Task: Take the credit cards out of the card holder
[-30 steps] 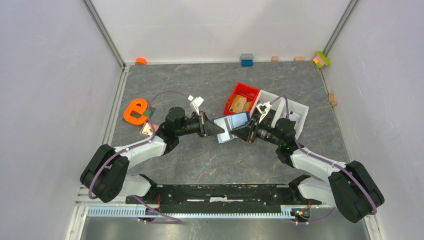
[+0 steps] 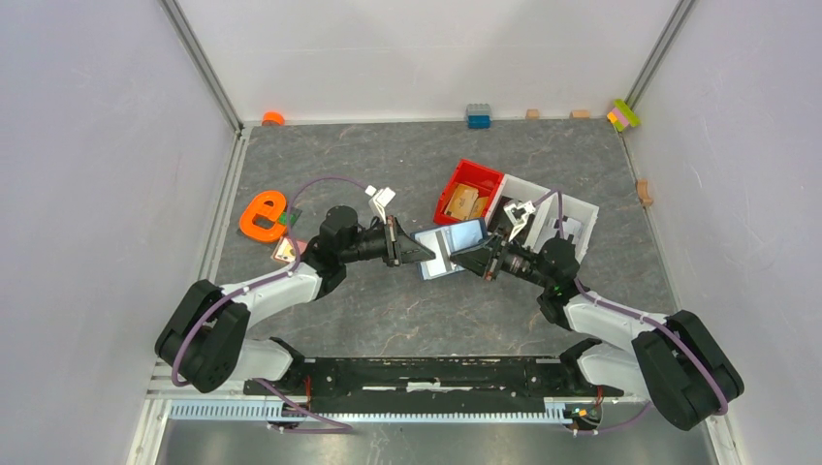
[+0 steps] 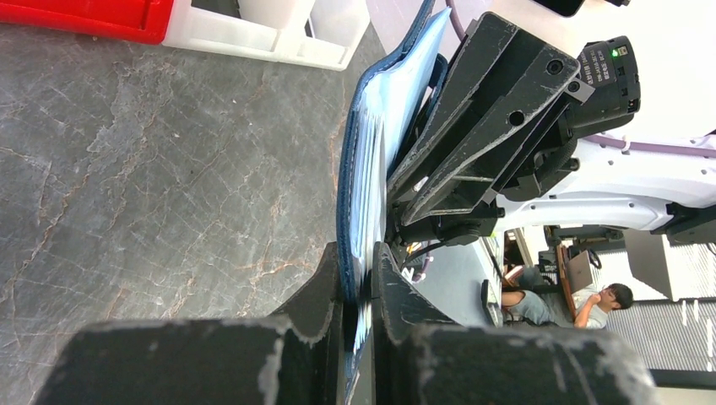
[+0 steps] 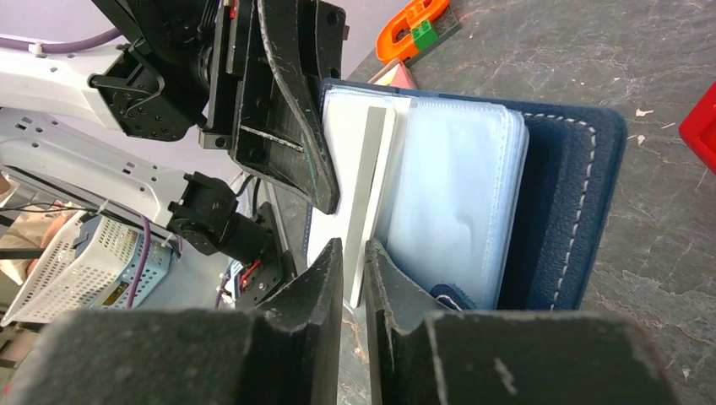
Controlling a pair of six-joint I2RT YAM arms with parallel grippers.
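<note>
My left gripper is shut on the blue card holder (image 2: 451, 235), which is held open above the table between both arms. Edge-on in the left wrist view, it shows clear sleeves and a dark blue cover. In the right wrist view a white card (image 4: 342, 152) with a grey stripe faces me. My right gripper has its fingertips close together at this card's lower part, with a narrow gap showing; whether they grip it is unclear.
A red bin (image 2: 463, 174) and white bin (image 2: 582, 208) lie behind the right arm. An orange object (image 2: 254, 213) and small blocks sit at the left. The grey table (image 2: 368, 155) is clear at the back middle.
In the top view the right arm and its gripper have shifted very slightly toward the front and right. The left arm is nearly unchanged.
</note>
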